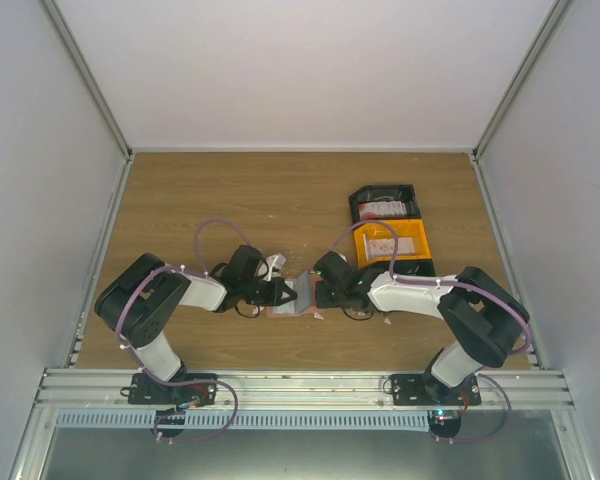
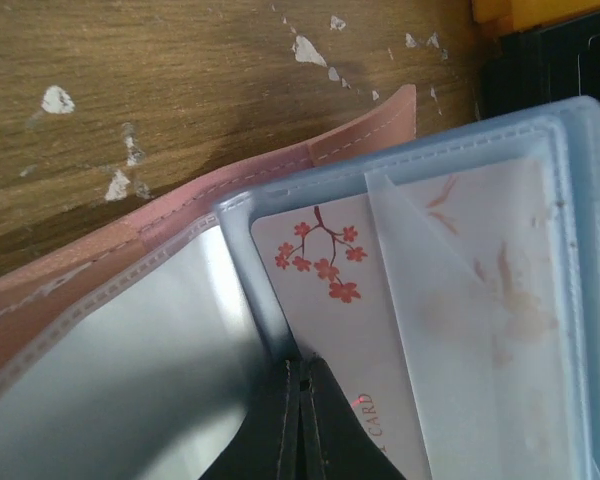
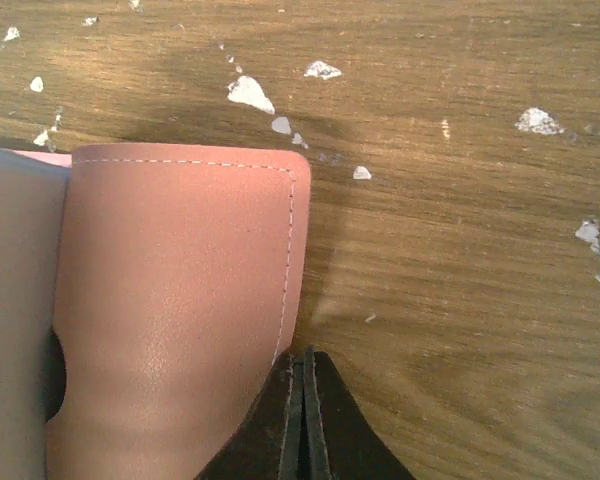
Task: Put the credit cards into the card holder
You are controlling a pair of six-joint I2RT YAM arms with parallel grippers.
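Observation:
The pink card holder (image 1: 280,314) lies open on the table between the two grippers. One of its clear sleeves (image 2: 572,250) is lifted off the pink cover (image 3: 170,300), its right side raised. Inside that sleeve is a white card (image 2: 305,270) with red blossoms. My left gripper is shut with its tips down at the sleeve's left edge; nothing shows between them. My right gripper is also shut, empty, its tips by the cover's right edge. Seen from above, the left gripper (image 1: 288,292) and right gripper (image 1: 320,292) flank the raised sleeve.
At the right stand a black tray (image 1: 413,200) with cards in it and an orange tray (image 1: 423,240) holding a pale card. Another black tray (image 1: 420,268) sits just in front, close to the right arm. The table's left and back are clear.

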